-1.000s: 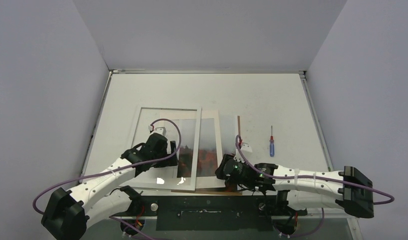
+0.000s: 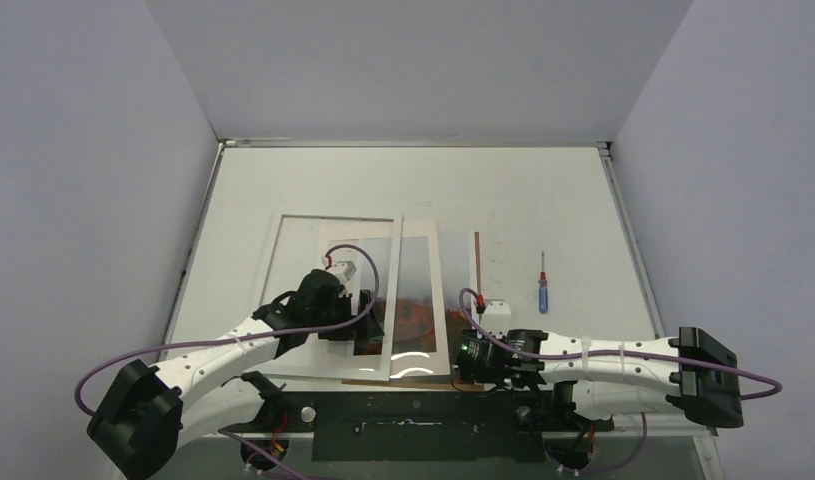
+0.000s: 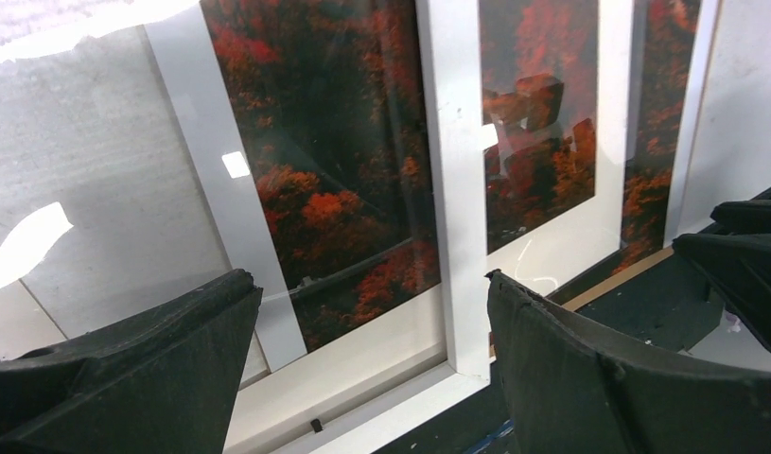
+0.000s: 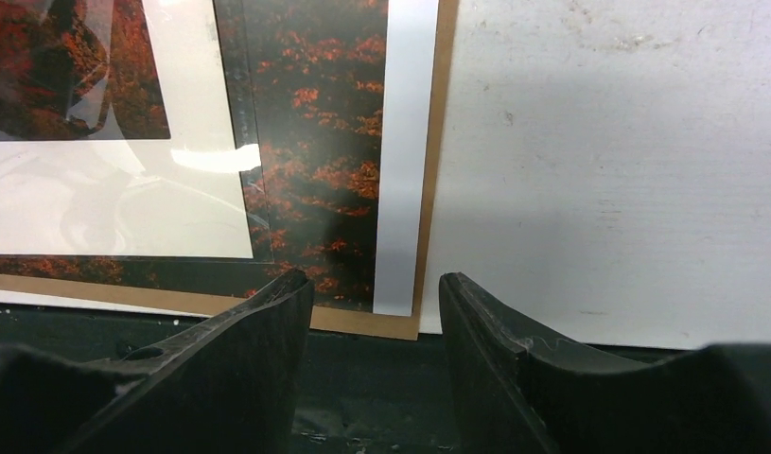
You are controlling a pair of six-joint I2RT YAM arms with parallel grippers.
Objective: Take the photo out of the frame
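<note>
A white frame (image 2: 396, 290) lies flat at the left of the table, its right bar crossing an autumn-forest photo (image 3: 343, 189). A cream mat (image 2: 439, 290) with a window lies partly under the frame and reaches out to its right. Below the mat is a larger forest print (image 4: 324, 189) with a grey strip and a brown backing board (image 4: 439, 123). My left gripper hovers over the frame's lower right corner, fingers apart and empty. At the board's lower right corner my right gripper is spread, the corner showing between its fingertips; contact cannot be told.
A blue screwdriver (image 2: 543, 290) lies to the right on the white table (image 2: 573, 200). The back of the table is clear. A dark strip (image 2: 423, 430) runs along the front edge, close to both grippers.
My left gripper has moved right, toward the frame's right bar. The right gripper has shifted slightly right, off the mat's edge. Frame, mat and board look unmoved.
</note>
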